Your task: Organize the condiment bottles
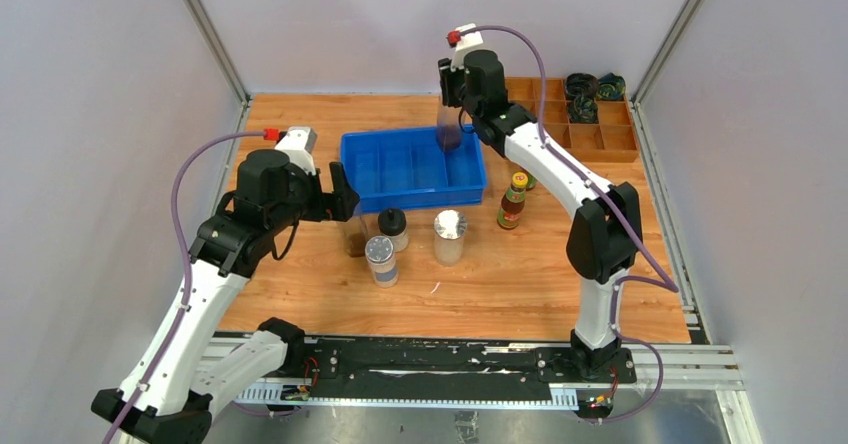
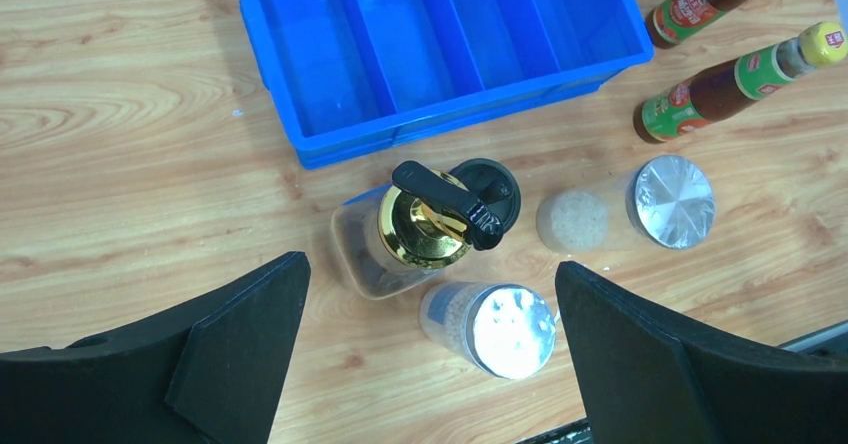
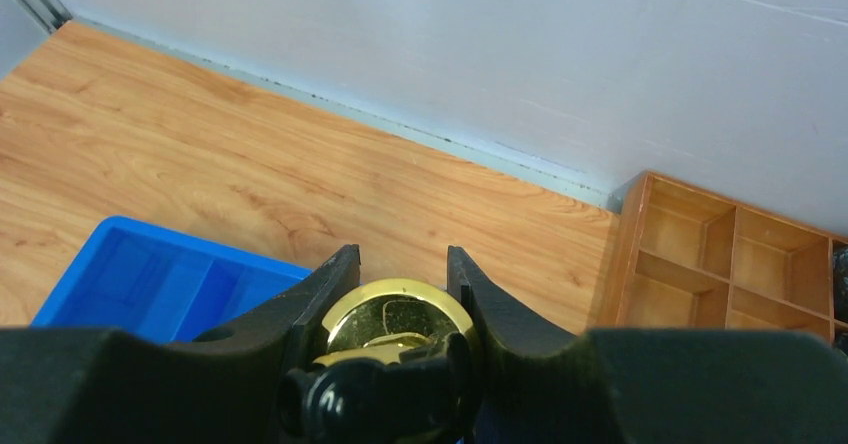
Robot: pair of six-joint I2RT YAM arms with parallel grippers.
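Observation:
A clear bottle with a gold cap is gripped at its top by my shut right gripper. In the top view it overlaps the back right of the blue divided tray; whether it touches the tray floor I cannot tell. My left gripper stands open above a second gold-capped bottle, touching nothing. Close by are a black-lidded jar, a silver-lidded jar and another silver-topped jar. Two sauce bottles, one with a yellow cap, stand right of the tray.
A wooden compartment box sits at the back right with dark items in it. White walls enclose the back and sides. The table's front and left stretches are clear.

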